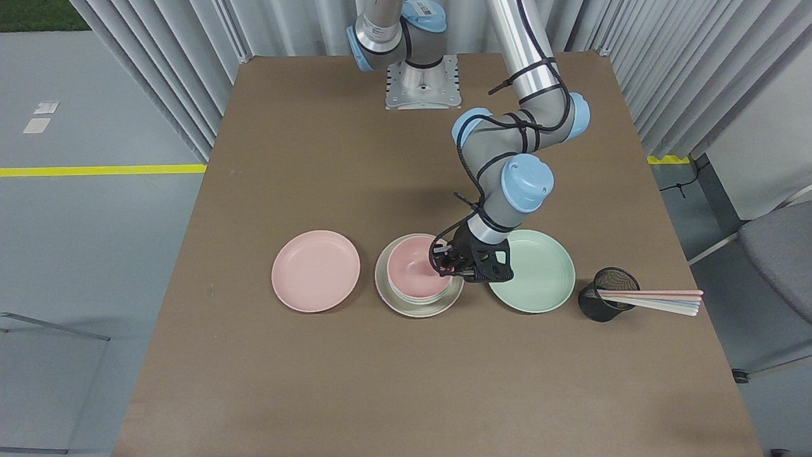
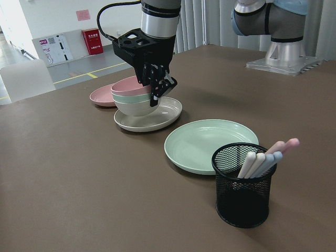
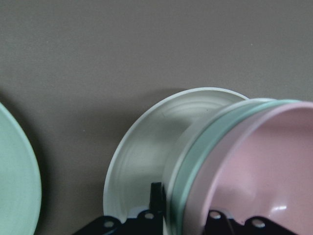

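A stack of bowls, pink [image 1: 412, 266] on top of mint [image 2: 126, 98] and cream [image 2: 134, 109], is at a cream plate [image 2: 149, 124]; whether it rests on it is unclear. My gripper is over the stack's near-right rim, its fingers either side of the stacked walls in the wrist view, apparently shut on them. In the front view the fingertips are hidden under the black gripper body.
A pink plate [image 1: 316, 271] lies left, a mint plate [image 1: 536, 270] right. A black mesh cup [image 2: 242, 205] with chopsticks [image 1: 658, 301] stands at the far right. The table's front half is clear.
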